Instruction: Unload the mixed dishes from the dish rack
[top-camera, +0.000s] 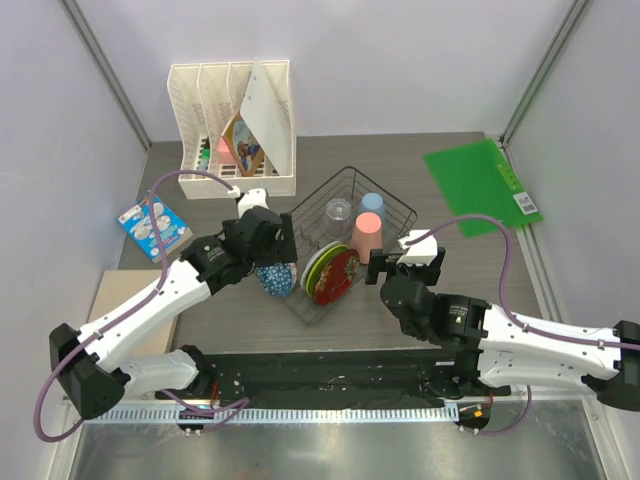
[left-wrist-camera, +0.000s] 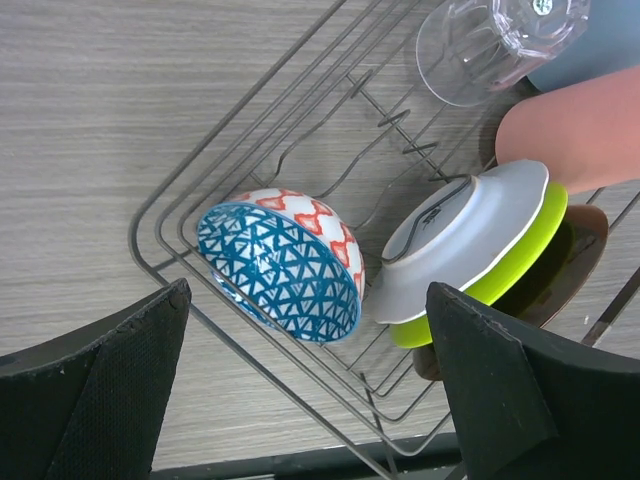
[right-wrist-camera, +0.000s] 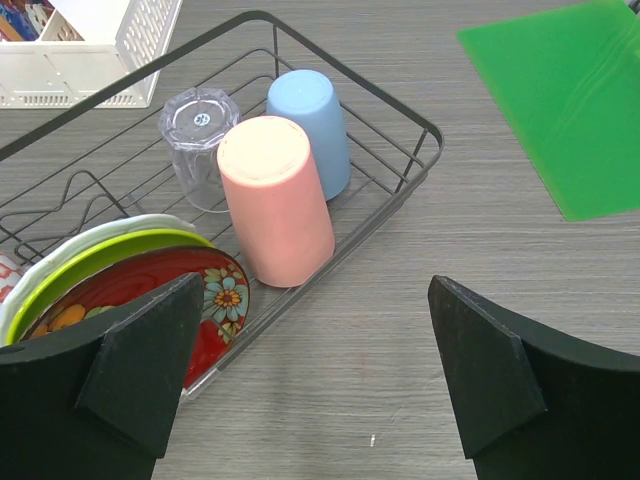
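The wire dish rack (top-camera: 349, 175) holds a patterned bowl (left-wrist-camera: 280, 265), stacked white (left-wrist-camera: 450, 260) and lime plates (left-wrist-camera: 535, 235), a red flowered dish (right-wrist-camera: 145, 285), a clear glass (right-wrist-camera: 200, 150), a pink cup (right-wrist-camera: 278, 210) and a blue cup (right-wrist-camera: 315, 130). My left gripper (top-camera: 262, 235) hangs open above the rack's left end, over the bowl. My right gripper (top-camera: 405, 260) stands open at the rack's right side, near the pink cup and red dish, with nothing between its fingers.
A white divided organizer (top-camera: 185, 100) stands at the back left. A blue packet (top-camera: 150, 225) and a beige board (top-camera: 120, 300) lie on the left. A green sheet (top-camera: 470, 180) lies at the back right. The counter right of the rack is clear.
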